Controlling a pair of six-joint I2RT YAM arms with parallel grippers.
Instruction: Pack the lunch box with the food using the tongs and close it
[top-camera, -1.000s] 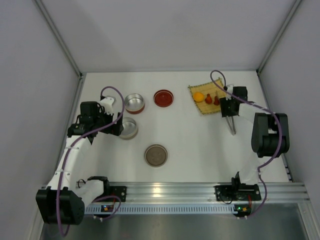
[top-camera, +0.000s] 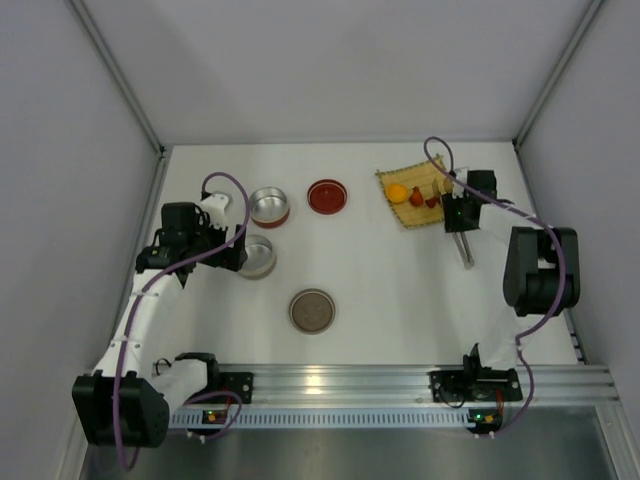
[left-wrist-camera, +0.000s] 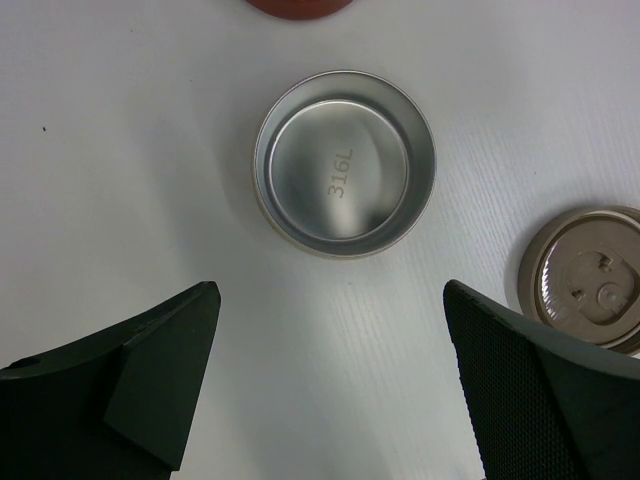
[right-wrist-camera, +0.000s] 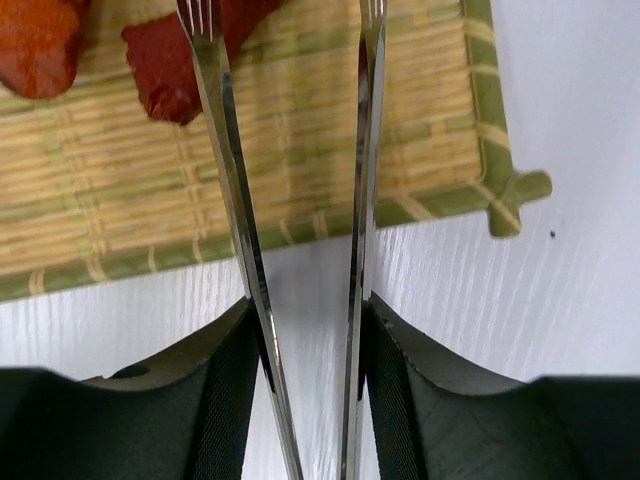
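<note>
Metal tongs with forked tips are gripped from outside by my right gripper; their two arms spread apart at the tips. In the right wrist view one tip overlaps a dark red food piece on the woven bamboo mat; whether they touch is unclear. An orange round item and another reddish piece also lie on the mat. My left gripper stands open and empty beside a round steel bowl, which is empty inside and marked 316L.
A second steel bowl with a reddish base, a red round lid or dish and a brown-grey lid stand on the white table. Its middle, between the lids and the mat, is clear.
My right gripper and the tongs shifted slightly right. Their tips stay over the mat. The left arm and the bowls have not moved.
</note>
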